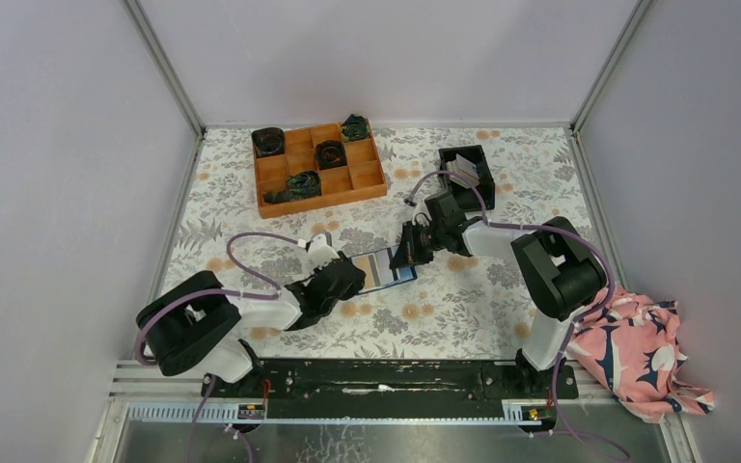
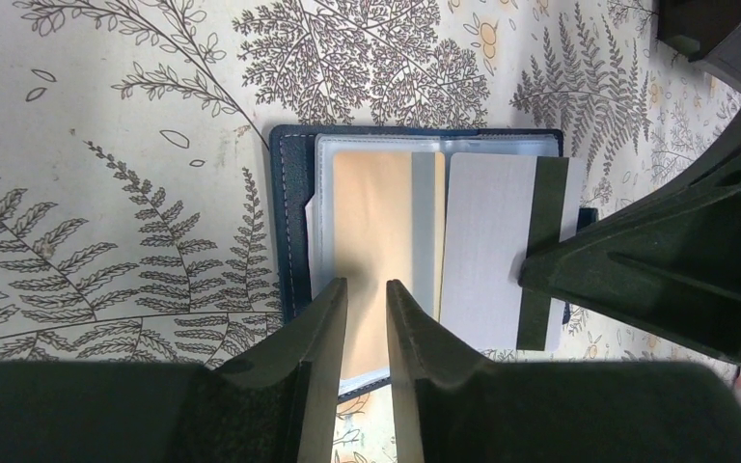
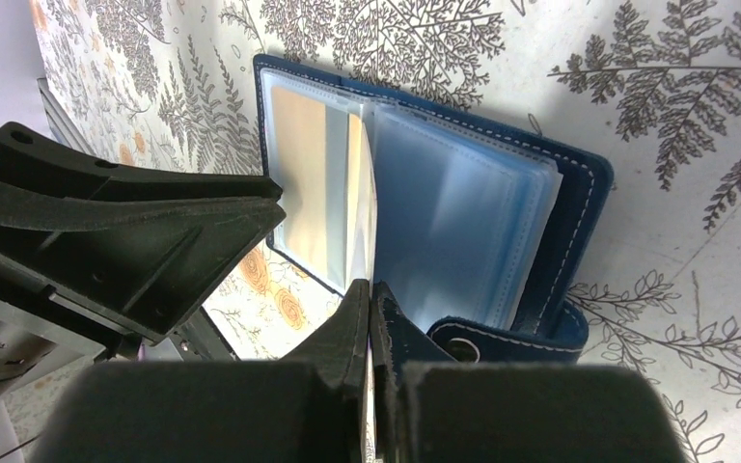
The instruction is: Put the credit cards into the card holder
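The card holder [image 1: 380,269] lies open on the floral mat, with cream, striped and clear blue sleeves [image 3: 458,212]. In the left wrist view, my left gripper is part open over the cream sleeve [image 2: 376,222], its fingertips slightly apart on it. A white card [image 2: 482,251] with a dark stripe lies to its right, beside the black fingers of my right gripper. In the right wrist view, my right gripper is shut at the pale upright edge between the sleeves; whether that edge is between the fingers is unclear.
An orange compartment tray [image 1: 367,174] with black coils stands at the back. A black box [image 1: 487,193] with pale contents is at the back right. A pink patterned cloth [image 1: 627,352] lies at the right outside the mat.
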